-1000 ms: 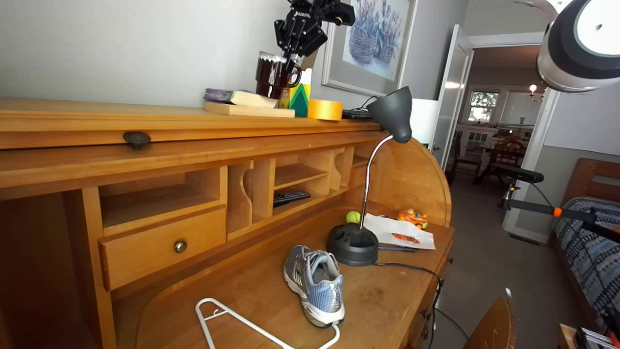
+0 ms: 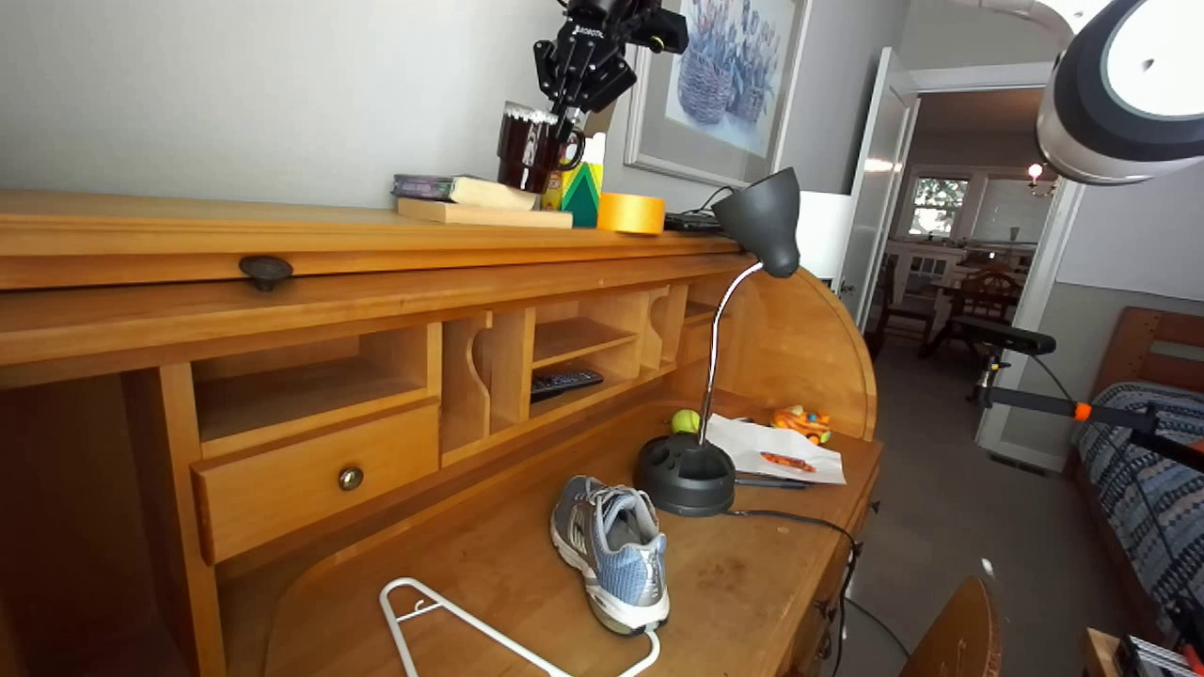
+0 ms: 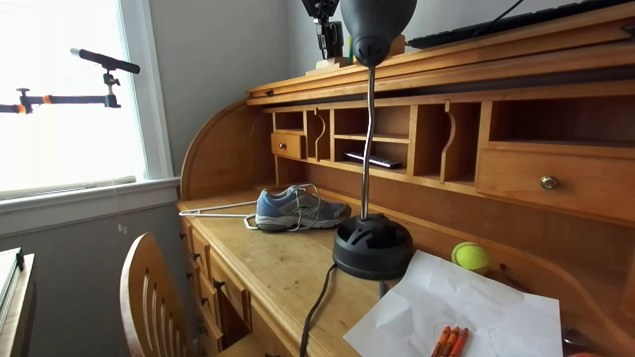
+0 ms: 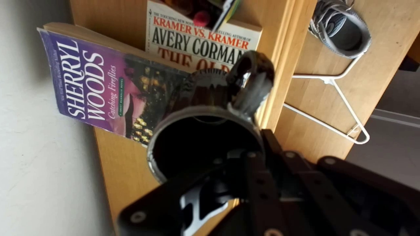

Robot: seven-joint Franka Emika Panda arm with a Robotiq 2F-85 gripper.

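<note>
A dark brown glossy mug [image 2: 527,148] hangs upright at the books on the desk's top shelf, its handle toward the right. My gripper [image 2: 566,115] points down from above, shut on the mug's rim. In the wrist view the mug [image 4: 208,92] shows its open mouth, and the fingers [image 4: 258,177] cross its near rim; the tips themselves are hard to make out. Below it lie a purple paperback [image 4: 88,78] and a white-covered paperback [image 4: 202,37]. Whether the mug's base touches the books cannot be told.
Right of the books stand a green-and-yellow box [image 2: 583,194] and a yellow tape roll [image 2: 631,213]. A black lamp [image 2: 764,220] rises in front. On the desktop are a shoe [image 2: 617,547], a white hanger [image 2: 485,632] and a tennis ball [image 3: 470,257]. The shelf's left part is clear.
</note>
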